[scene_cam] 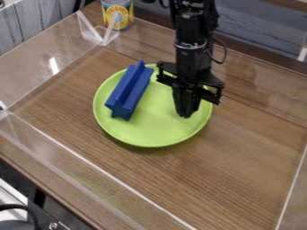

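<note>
A green round plate [150, 128] sits on the wooden table, with a long blue block [128, 90] lying along its left side. The black robot gripper [188, 106] reaches down over the plate's right part, its lower end low over the plate to the right of the block. Whether anything is between or behind its fingers is hidden by its dark body.
A can with a blue and yellow label [117, 14] stands at the back left edge. The wooden table [204, 189] is bare in front and to the right of the plate. Black cables show at the lower left.
</note>
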